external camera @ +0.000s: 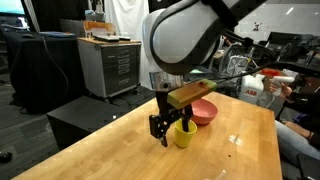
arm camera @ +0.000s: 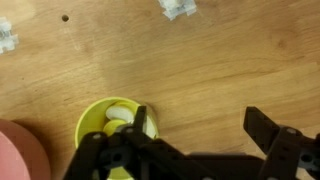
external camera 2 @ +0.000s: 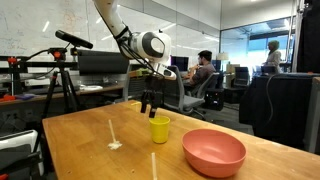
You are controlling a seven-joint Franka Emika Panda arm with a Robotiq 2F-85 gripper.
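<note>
My gripper [external camera: 170, 130] hangs over the wooden table with its fingers open and nothing held between them. A yellow cup [external camera 2: 159, 129] stands upright on the table, close by the gripper. In the wrist view the same cup [arm camera: 88, 122] shows from above, beside and partly behind the left finger [arm camera: 93, 153]; something whitish is inside it. A pink-red bowl [external camera 2: 213, 149] sits near the cup, and only its edge enters the wrist view at lower left. In exterior view 1 the gripper partly covers the cup.
White marks or strips lie on the tabletop, one [arm camera: 178, 7] at the top of the wrist view and another [arm camera: 7, 37] at left. Bare wood [external camera: 105, 150] stretches across the table's left part. A dark cabinet and chairs stand beyond the table.
</note>
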